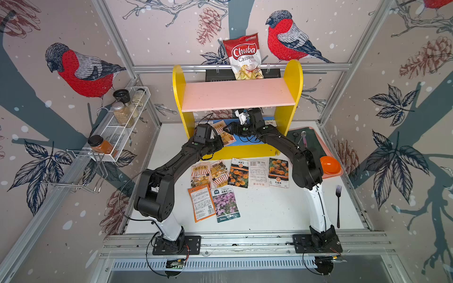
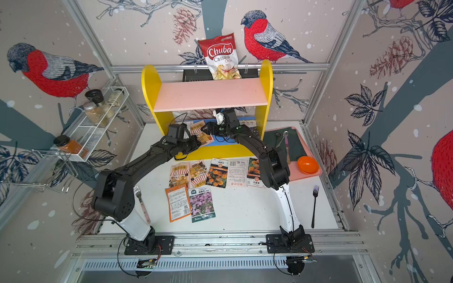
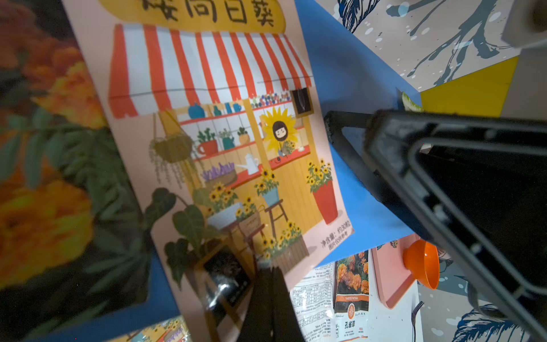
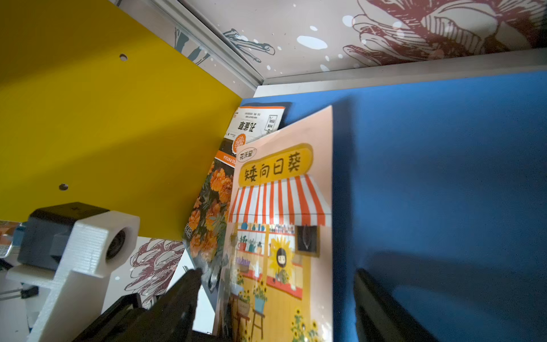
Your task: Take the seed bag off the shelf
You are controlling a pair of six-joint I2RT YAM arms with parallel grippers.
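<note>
The seed bag (image 4: 279,228), pale pink with a striped awning and sunflowers, leans out from the blue shelf (image 4: 444,171) in the right wrist view. My left gripper is shut at its lower edge, with the thin bag between its fingertips as far as shows. In the left wrist view the bag's printed front fills the middle. My right gripper stands open, its blurred fingers (image 4: 373,296) either side of the bag in that view, seemingly apart from it.
A marigold seed bag (image 4: 210,216) lies beside the pink one, near the yellow side wall (image 4: 114,114). The pink upper shelf (image 1: 238,94) hangs over both grippers. Several seed bags lie on the table in front. An orange bowl (image 1: 330,165) stands right.
</note>
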